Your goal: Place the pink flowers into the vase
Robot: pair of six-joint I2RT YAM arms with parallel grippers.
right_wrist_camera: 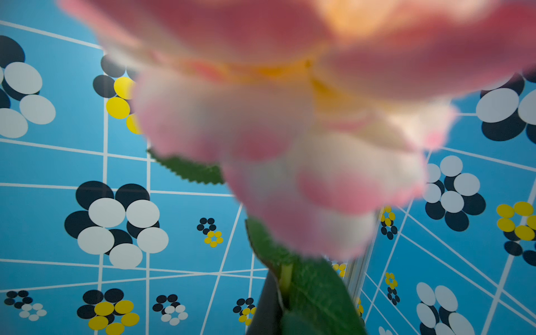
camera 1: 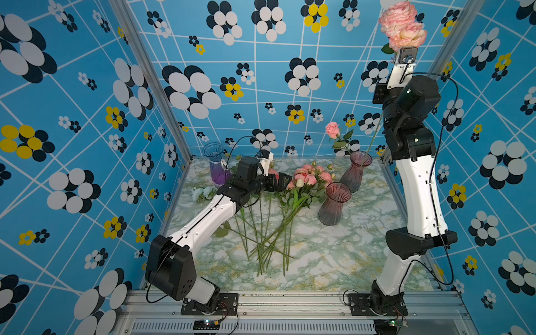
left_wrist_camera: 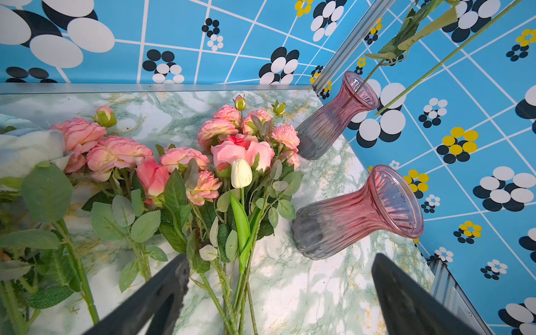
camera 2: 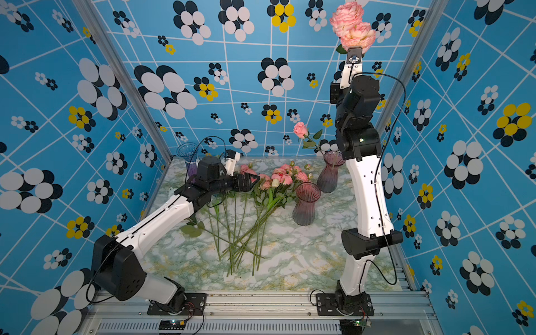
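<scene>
A large pink flower (camera 1: 403, 25) with double blooms is held high at the back right, my right gripper (camera 1: 406, 54) shut around its stem. In the right wrist view, the blurred petals (right_wrist_camera: 312, 128) and leaves cover most of the fingers. Its long stem (left_wrist_camera: 446, 60) slants down, the lower end close to the rear pinkish vase's rim, appearing just to the right of the mouth. That rear vase (camera 1: 355, 173) bears a single pink rose (camera 1: 332, 130). My left gripper is open, with nothing gripped, above the lying pink flowers (left_wrist_camera: 237, 148).
An empty pinkish vase (camera 1: 335, 204) stands in front of the rear one. At the back left is a blue-purple vase (camera 1: 216, 164). Crossed green stems (camera 1: 268, 240) cover the table's middle; the front right of the marble tabletop (camera 1: 346, 254) is clear.
</scene>
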